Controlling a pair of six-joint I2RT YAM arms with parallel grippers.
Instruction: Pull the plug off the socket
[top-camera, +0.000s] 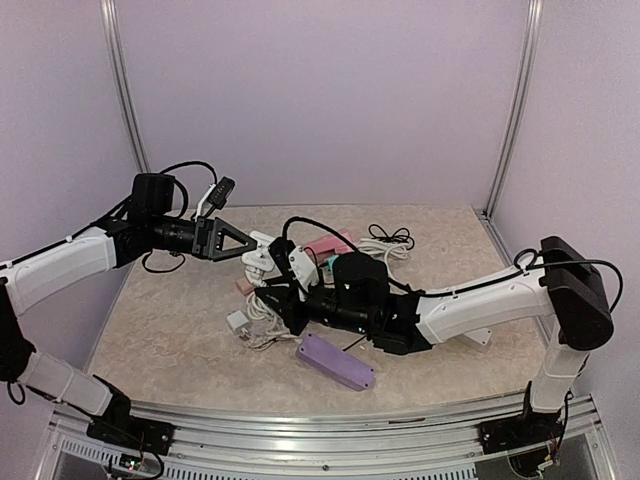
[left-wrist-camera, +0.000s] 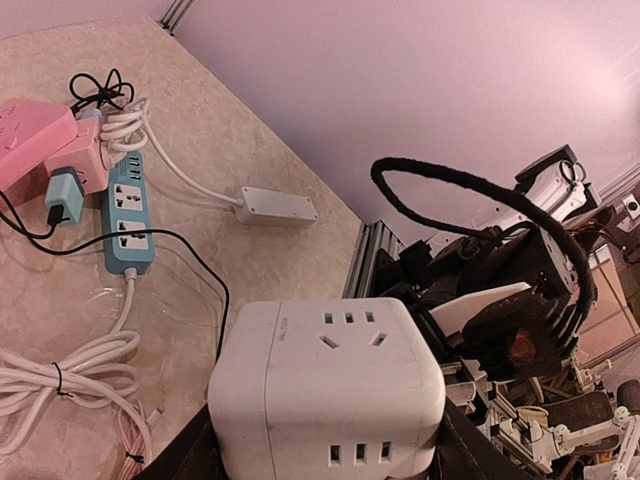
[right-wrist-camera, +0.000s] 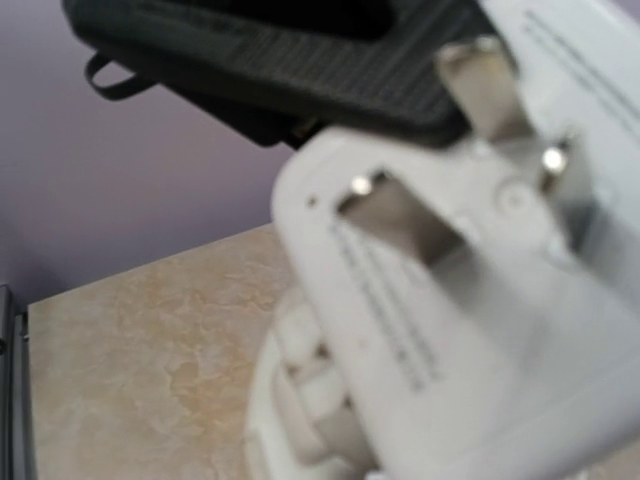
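My left gripper (top-camera: 251, 243) is shut on a white socket block (left-wrist-camera: 330, 390), gripping it by its sides, with slots on two visible faces. Close beside it in the top view, my right gripper (top-camera: 268, 292) is shut. A blurred white pronged face (right-wrist-camera: 390, 330) fills much of the right wrist view, its metal prongs bare; whether it belongs to the block or the plug I cannot tell. A white ribbed part (right-wrist-camera: 305, 390) shows below it, and a black finger (right-wrist-camera: 300, 70) lies above. The right fingertips and their grip on the plug are hidden.
A purple power strip (top-camera: 336, 362) lies at the front of the table, near a white plug head (top-camera: 238, 322) and coiled white cable (left-wrist-camera: 80, 375). Behind are a blue strip (left-wrist-camera: 127, 210), a pink block (left-wrist-camera: 30, 135) and a black cable coil (top-camera: 392, 240). Free table lies front left.
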